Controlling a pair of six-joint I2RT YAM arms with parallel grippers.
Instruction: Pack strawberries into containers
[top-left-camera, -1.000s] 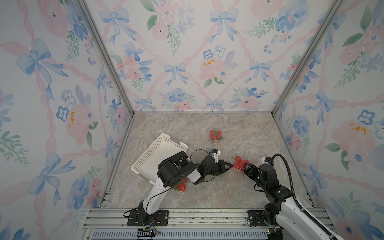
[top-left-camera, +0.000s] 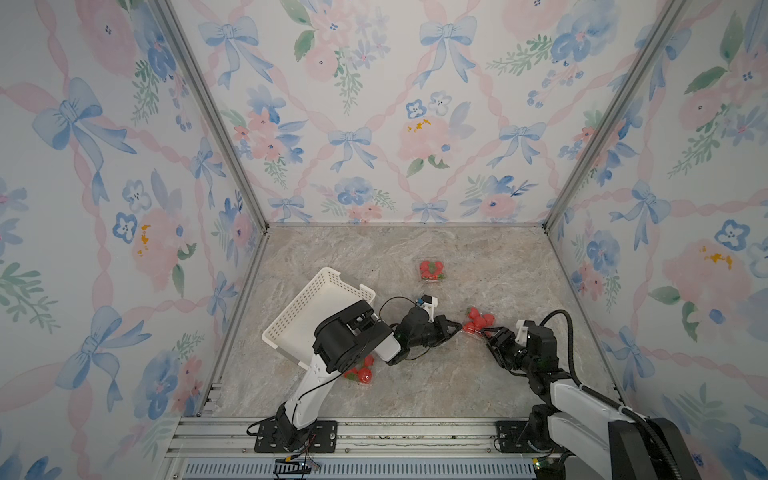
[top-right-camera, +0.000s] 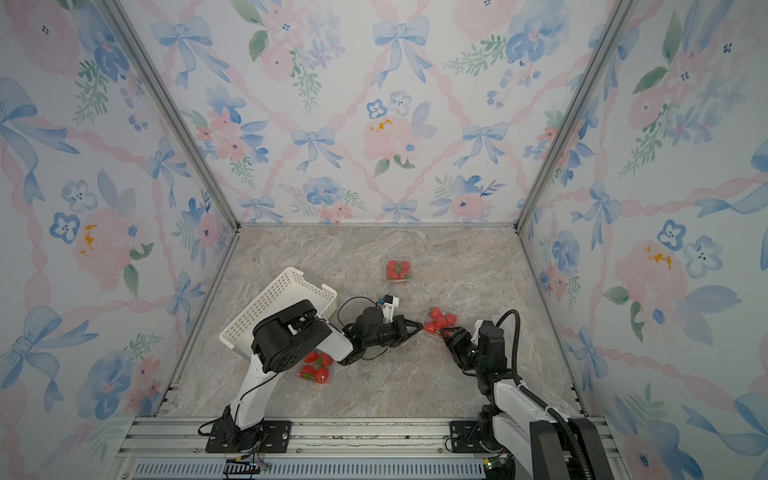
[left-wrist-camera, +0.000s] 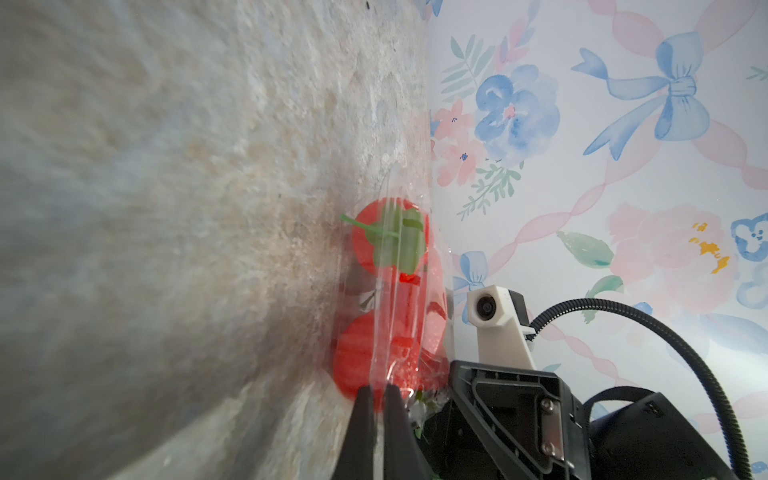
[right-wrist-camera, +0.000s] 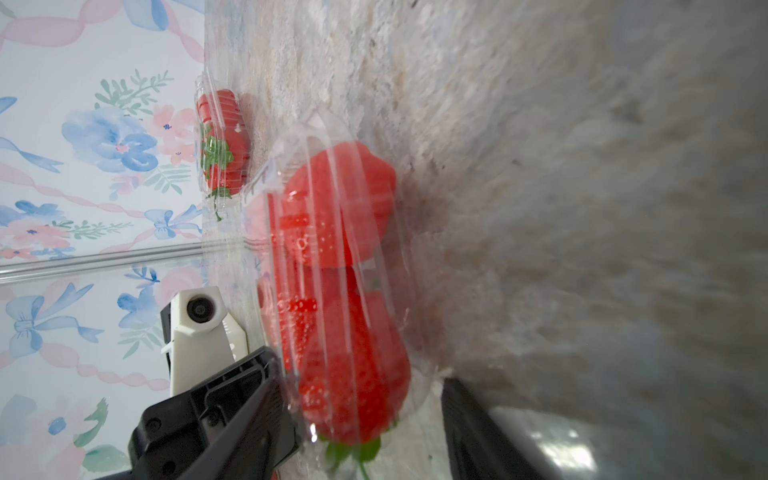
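A clear plastic box of red strawberries (top-left-camera: 477, 321) rests on the table between my two grippers. At its left end stands my left gripper (top-left-camera: 460, 326); in the left wrist view its fingertips are together at the box's clear edge, and I cannot tell whether thin plastic is between them. My right gripper is partly open at the box's other end, its fingers (right-wrist-camera: 457, 412) apart with the near end of the box close to the gap. Another strawberry box (top-left-camera: 431, 269) sits farther back. A third strawberry box (top-left-camera: 361, 372) is partly hidden under my left arm.
A white perforated basket (top-left-camera: 289, 308) stands on the left, its front side partly covered by my left arm. Bare table (top-left-camera: 512, 268) lies at the back right and front middle. Patterned walls enclose the back and sides.
The middle box and my left gripper have shifted slightly left. My right gripper came a little left at the box's right end.
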